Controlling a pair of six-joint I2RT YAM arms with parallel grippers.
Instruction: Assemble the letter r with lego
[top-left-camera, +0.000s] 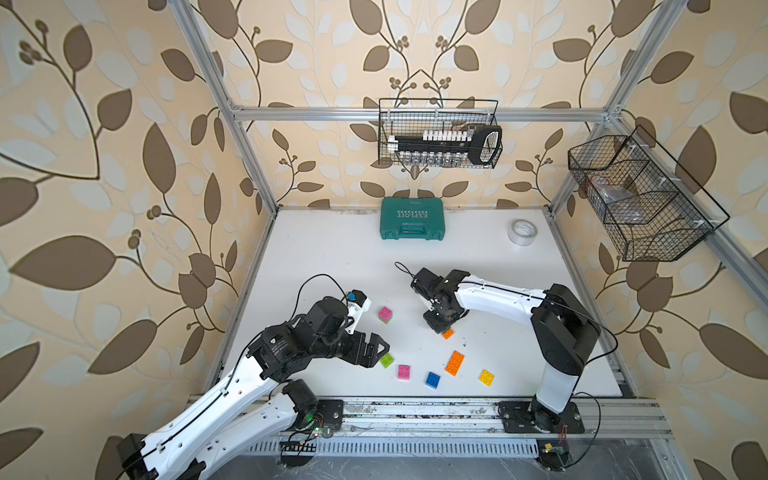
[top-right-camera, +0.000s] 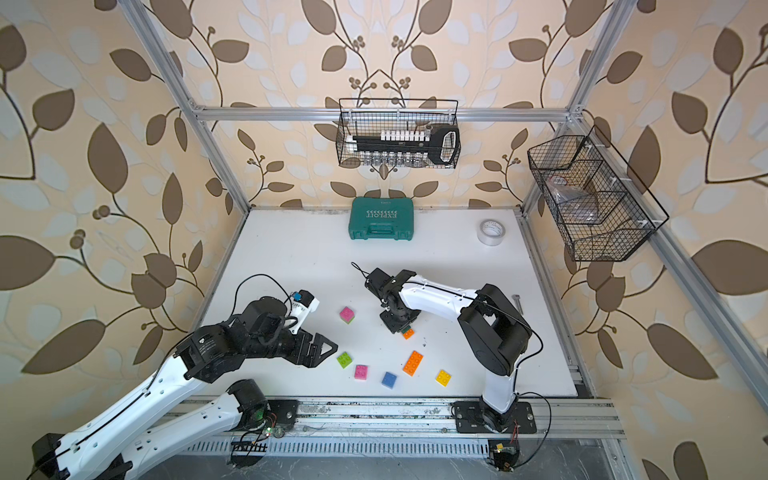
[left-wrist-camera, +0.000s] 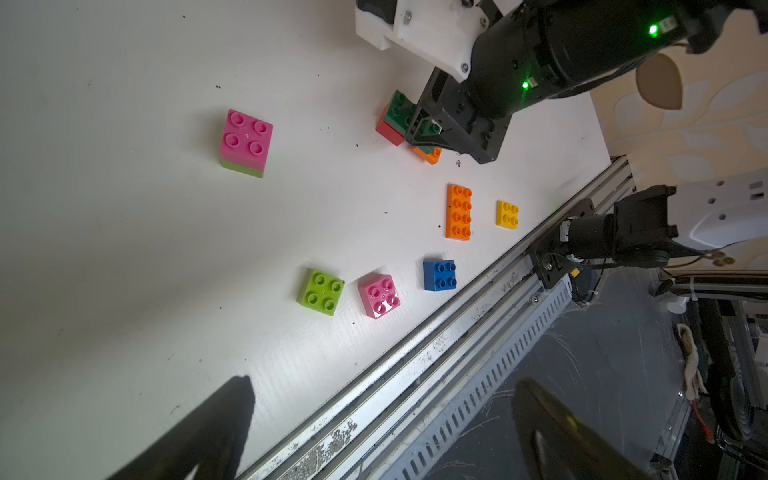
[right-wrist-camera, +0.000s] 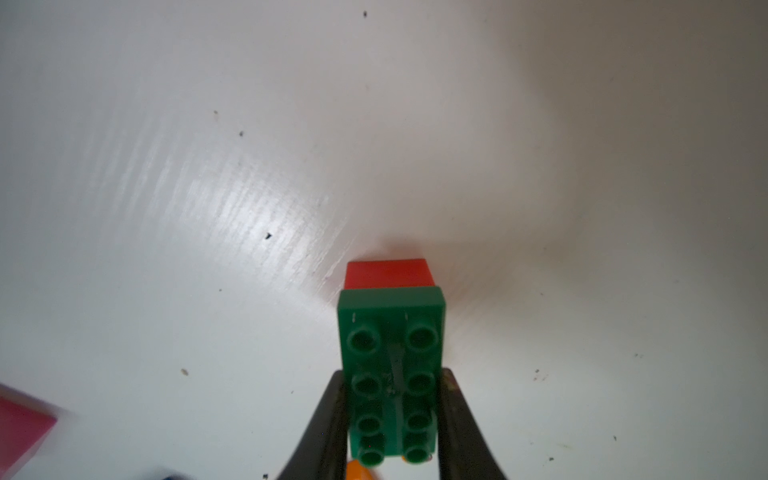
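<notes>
In the right wrist view my right gripper is shut on a long green brick (right-wrist-camera: 390, 312). Under the green brick's far end shows a red brick (right-wrist-camera: 388, 273); an orange brick (left-wrist-camera: 429, 154) peeks out beneath its near end. Whether the green studs are fully pressed down on them cannot be told. My left gripper is open and empty, raised at the front left. Off to the left stands a pink brick (left-wrist-camera: 246, 136) on top of a light green one (left-wrist-camera: 242, 169), apart from the rest.
Along the front lie a lime brick (left-wrist-camera: 321, 292), a pink brick (left-wrist-camera: 379, 296), a blue brick (left-wrist-camera: 440, 275), a long orange brick (left-wrist-camera: 458, 212) and a yellow brick (left-wrist-camera: 507, 214). A green case (top-left-camera: 412, 218) and tape roll (top-left-camera: 522, 232) sit at the back. The back left table is clear.
</notes>
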